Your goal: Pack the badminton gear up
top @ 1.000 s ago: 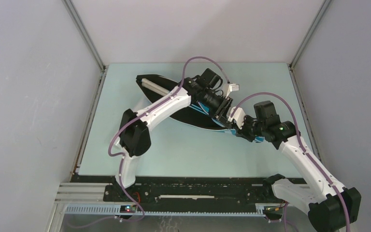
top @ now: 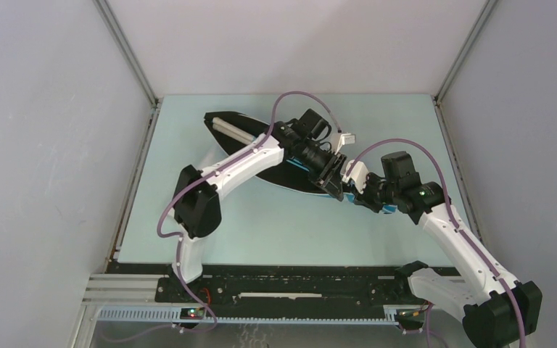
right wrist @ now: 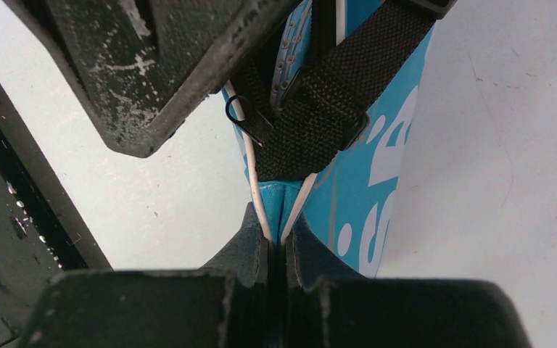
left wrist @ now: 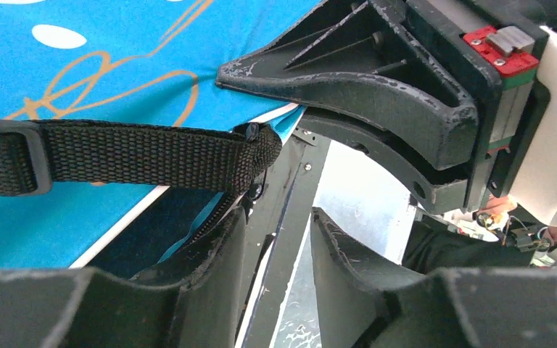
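The badminton bag (top: 279, 174) lies open and dark inside, with pale shuttlecock tubes or similar rods (top: 228, 127) at its upper left end. Its blue end, with a black strap (left wrist: 138, 156) and zip, is in both wrist views. My right gripper is shut on the bag's blue fabric end, just below the strap. My left gripper is part open beside the strap and zip, with nothing held between its fingertips; in the top view it is close to my right gripper over the bag's right end.
The pale table (top: 297, 239) is clear in front of the bag and at its back right. Walls stand on both sides and at the back. The two arms nearly touch over the bag's right end.
My left arm has shifted slightly left and toward the front over the bag's end. My right arm and the bag look unchanged.
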